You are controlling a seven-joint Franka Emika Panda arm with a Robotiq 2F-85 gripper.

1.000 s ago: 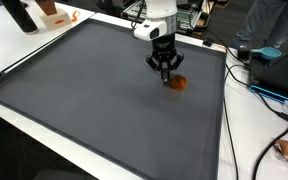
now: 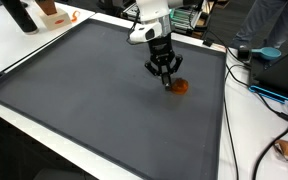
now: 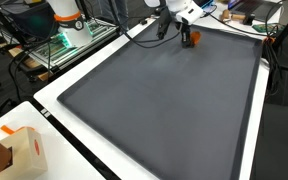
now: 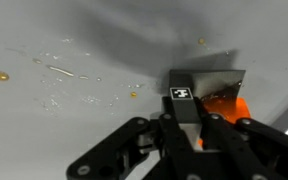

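An orange object with a flat, grey metal-looking plate shows beside my fingers in the wrist view; its orange part point(image 4: 224, 108) lies below the plate point(image 4: 219, 82). My gripper is shut on this object, with the plate's edge at the fingers, though the exact grip is partly hidden. In exterior view 1 the orange object point(image 2: 181, 87) is at the right of my gripper point(image 2: 167, 84), low over the dark grey surface. From exterior view 2, the orange object point(image 3: 196, 37) appears at the far end, next to my gripper point(image 3: 187, 43). Whether it touches the surface I cannot tell.
The dark grey board point(image 2: 94, 100) has a dark rim and is wide and clear. Small amber drops point(image 4: 1, 75) and pale streaks lie on it. Cables point(image 2: 274, 97) run along the outside at the right.
My gripper and the orange object have shifted slightly to the right and toward the camera in exterior view 1. The arm leans a little more. The grip looks unchanged.
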